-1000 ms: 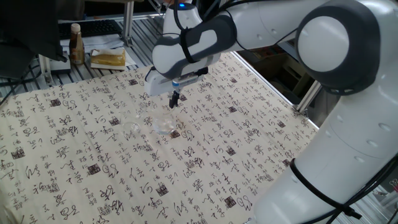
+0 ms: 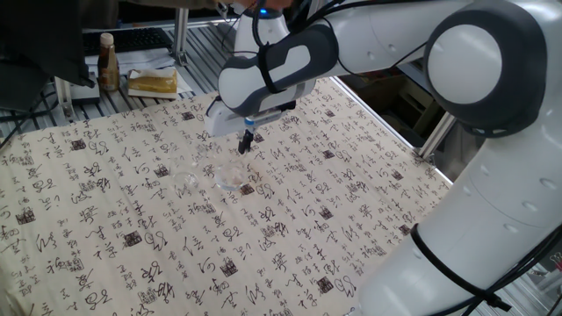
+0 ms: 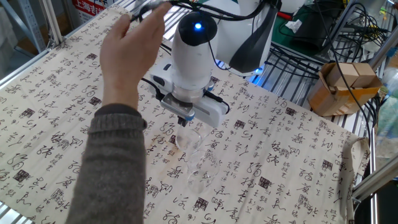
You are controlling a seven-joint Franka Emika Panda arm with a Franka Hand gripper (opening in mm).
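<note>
Two clear, see-through vessels stand out only faintly against the patterned cloth. One clear vessel (image 2: 230,178) lies just below my gripper (image 2: 245,143); in exterior view 2 this same clear vessel (image 3: 188,138) appears right under the fingertips of the gripper (image 3: 182,121). A second clear vessel (image 2: 185,182) is a short way to its left in exterior view 1. My dark fingers (image 2: 245,145) look close together and point down. Whether they touch the nearer vessel's rim, or have it between them, I cannot tell.
A person's hand (image 3: 132,53) reaches in beside the arm. The calligraphy cloth (image 2: 149,272) is otherwise largely bare. A sauce bottle (image 2: 108,63) and a yellow pack (image 2: 153,82) stand beyond its back edge; a cardboard box (image 3: 342,87) sits off to one side.
The arm has shifted slightly, and the gripper is a touch lower than a second ago. The nearer clear vessel's highlights look different; the other vessel shows no clear movement.
</note>
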